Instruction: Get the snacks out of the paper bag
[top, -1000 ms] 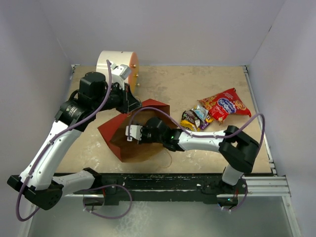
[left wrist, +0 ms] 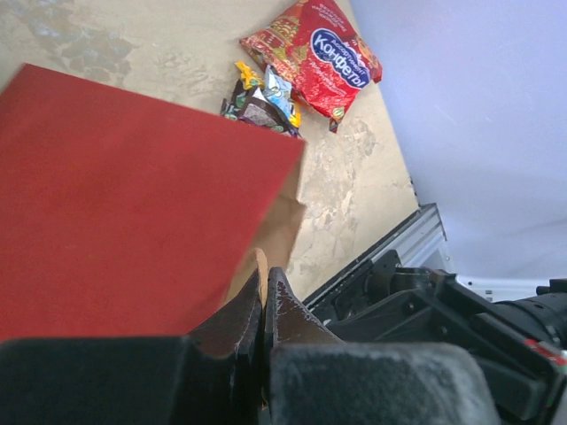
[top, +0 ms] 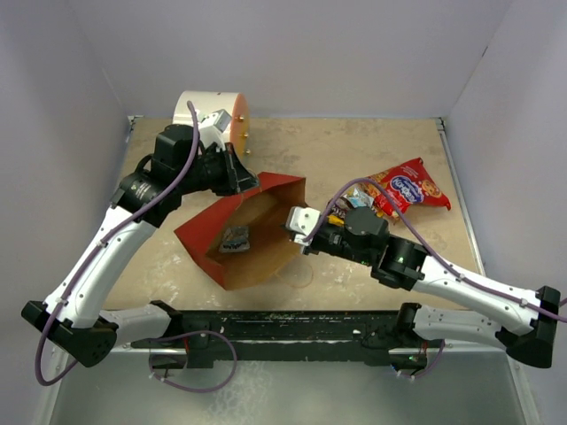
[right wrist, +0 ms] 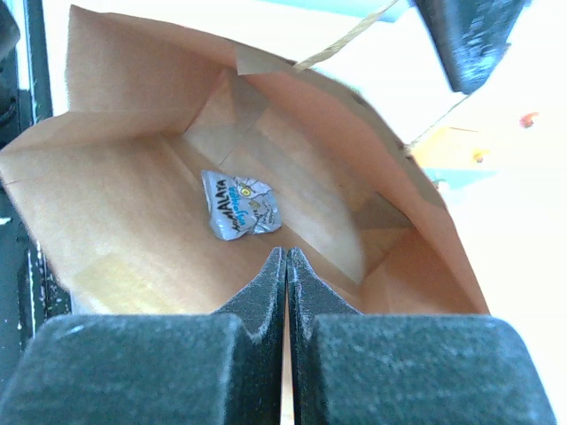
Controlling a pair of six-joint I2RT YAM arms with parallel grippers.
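Observation:
The paper bag (top: 202, 237), red outside and brown inside, lies open on its side at the table's middle left. A grey-silver MALAYA packet (right wrist: 241, 204) lies inside it. My left gripper is shut above the bag, a thin cord, apparently the bag's handle, at its fingertips. My right gripper is shut at the bag's opening, facing the packet, nothing seen between its fingers. Outside, right of the bag, a large red snack bag (top: 407, 186) lies with several small colourful packets (left wrist: 264, 104).
A white cylindrical object (top: 209, 102) stands at the back left. The back middle of the table (top: 337, 142) is clear. Walls enclose the table on the back and sides.
My right arm has pulled back to the right, out from over the bag's interior, and is raised. The left arm has shifted slightly.

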